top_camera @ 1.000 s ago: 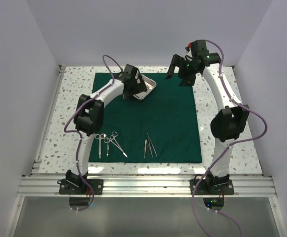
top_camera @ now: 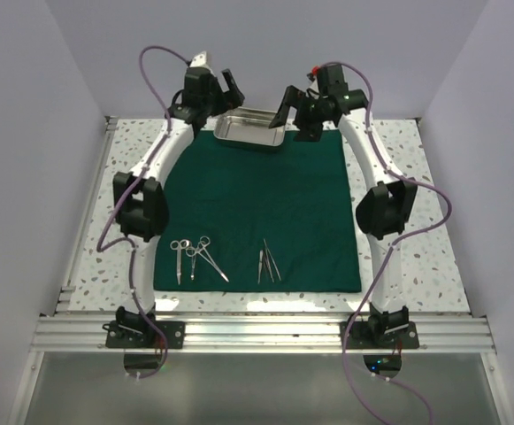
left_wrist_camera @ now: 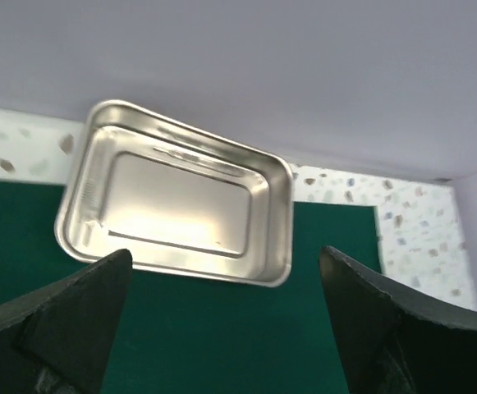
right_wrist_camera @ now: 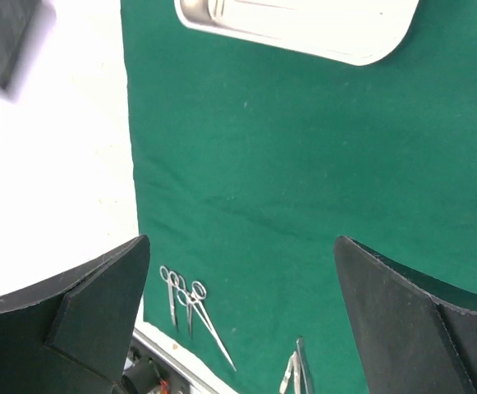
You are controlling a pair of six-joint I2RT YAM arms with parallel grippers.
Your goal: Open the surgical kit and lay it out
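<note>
At the far edge of the green cloth (top_camera: 257, 204) rests a shiny metal tray (top_camera: 249, 134), squared up with the back wall; its floor looks mostly bare in the left wrist view. My left gripper (top_camera: 234, 103) is open by the tray's far left corner, and nothing sits between its fingers. On the tray's right side my right gripper (top_camera: 287, 129) hangs open and empty. Scissor-handled instruments (top_camera: 193, 257) lie at the cloth's near left. Slim instruments (top_camera: 268, 262), tweezers among them, lie near the middle of the front edge.
The cloth's centre and right side are clear. Speckled table (top_camera: 398, 266) shows around the cloth, bounded by grey walls (top_camera: 265, 53) behind and at both sides. Purple cables (top_camera: 440, 193) loop along both arms.
The tray has turned from a slant to square and shifted to the cloth's back edge. My left gripper has moved back, the right one leftward toward the tray.
</note>
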